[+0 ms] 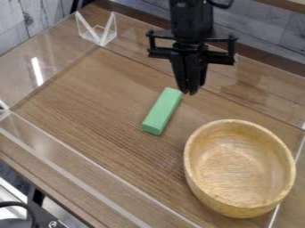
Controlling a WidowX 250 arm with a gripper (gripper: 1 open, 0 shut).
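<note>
My black gripper (188, 82) hangs in the upper middle of the camera view, above and right of a green rectangular block (162, 110) lying on the wooden surface. Its fingertips are apart from the block and look shut, with nothing visible between them. A large round pale wooden bowl (238, 196) sits at the lower right.
A clear plastic rack-like object (98, 28) stands at the back left. The left and middle of the wooden table (71, 125) are mostly free, bounded by walls at the back. A black cable or part shows at the lower left corner.
</note>
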